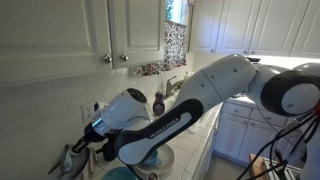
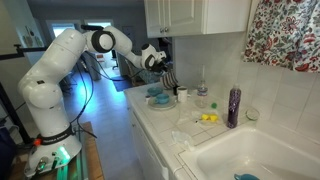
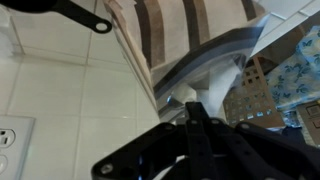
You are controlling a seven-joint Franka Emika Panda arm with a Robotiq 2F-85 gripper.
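Note:
A striped cloth (image 3: 195, 35), white with brown and grey bands, fills the top of the wrist view and narrows down to the fingertips. My gripper is shut, with the cloth's thin gathered edge apparently pinched between its fingers. In exterior view 2 the cloth (image 2: 169, 78) hangs under the gripper (image 2: 160, 68) at the far end of the counter. Exterior view 1 has the gripper (image 1: 92, 137) close to the tiled wall, with the dark and light cloth (image 1: 68, 162) below it. The exact grip is too small to see there.
Teal dishes (image 2: 158, 99) stand on the counter near the arm, beside a white mug (image 2: 182, 95). A clear bottle (image 2: 201, 98) and a purple bottle (image 2: 234, 107) stand nearer the sink (image 2: 215, 160). Cabinets (image 1: 138, 30) hang overhead. A black handle (image 3: 75, 12) shows near the cloth.

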